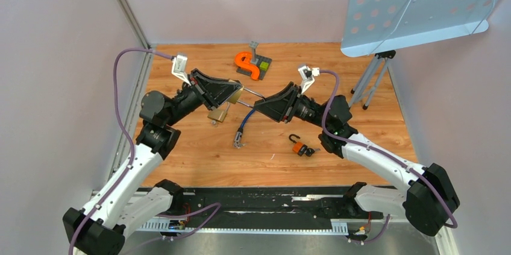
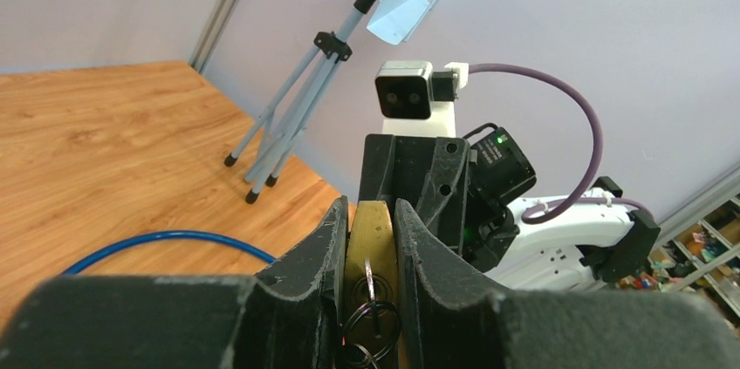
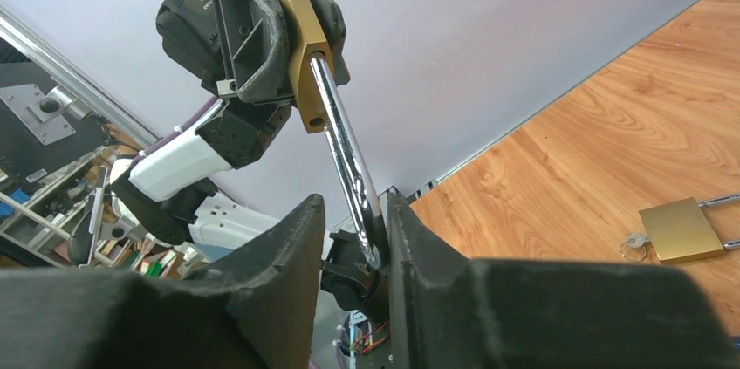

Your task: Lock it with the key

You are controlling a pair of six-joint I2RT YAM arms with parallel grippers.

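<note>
A brass padlock (image 2: 371,234) is clamped between the fingers of my left gripper (image 1: 236,90), which is shut on it. A thin key and a wire ring (image 2: 371,327) show at the padlock's near end in the left wrist view. From its other end the long steel shackle (image 3: 349,155) reaches toward my right gripper. The right fingers stand part open on either side of the shackle's far end, close to the right-hand finger, with a gap on the other side. Whether they touch it, I cannot tell.
On the wooden table (image 1: 199,167) below lie a second brass padlock (image 1: 217,115), a blue cable lock (image 1: 238,137) and a small orange padlock (image 1: 297,147). An orange and grey piece (image 1: 253,65) sits at the back. A tripod (image 1: 369,80) stands at the right.
</note>
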